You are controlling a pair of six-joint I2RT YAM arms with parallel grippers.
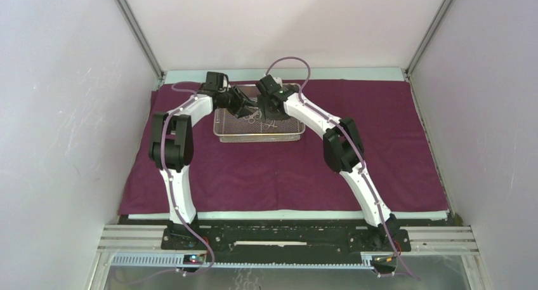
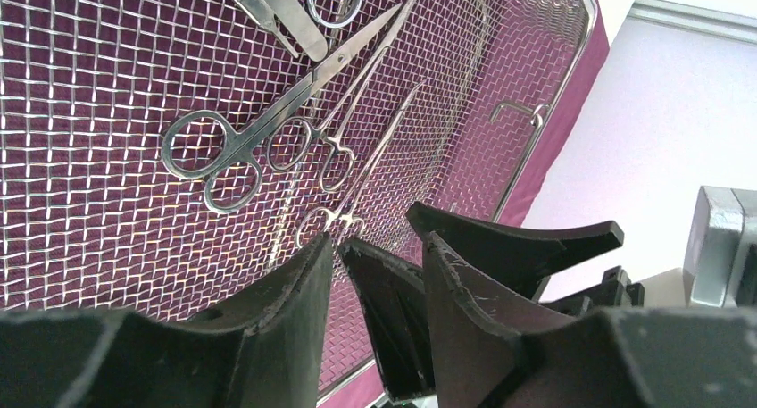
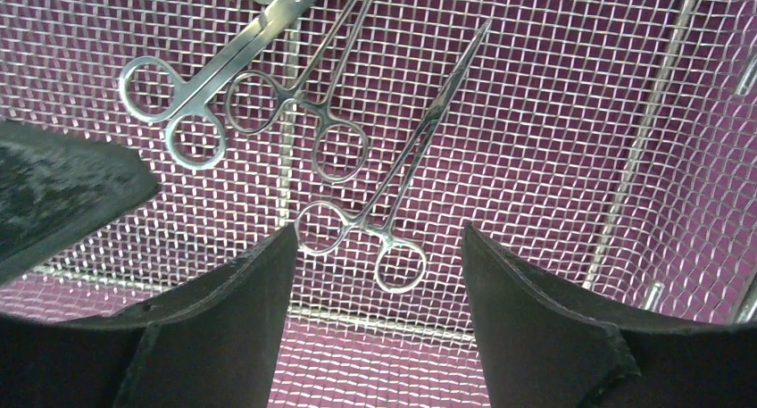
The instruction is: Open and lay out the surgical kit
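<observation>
A wire mesh tray (image 1: 260, 138) holds metal instruments. In the right wrist view a slim clamp (image 3: 432, 118) lies on the mesh, its ring handles between the spread fingers of my open right gripper, not gripped. A second clamp (image 3: 311, 104) and large scissors (image 3: 234, 58) lie to its left. In the left wrist view my left gripper hangs over the tray with its fingers apart, holding nothing visible. Beyond the scissors (image 2: 277, 113) there lies a flat metal tool (image 2: 290, 20), partly out of view.
My two grippers are close together over the tray; the right gripper's dark fingers (image 2: 518, 238) show just beyond the left gripper's. Purple cloth (image 1: 266, 182) in front of the tray is bare. The right arm (image 1: 342, 144) covers the cloth right of the tray.
</observation>
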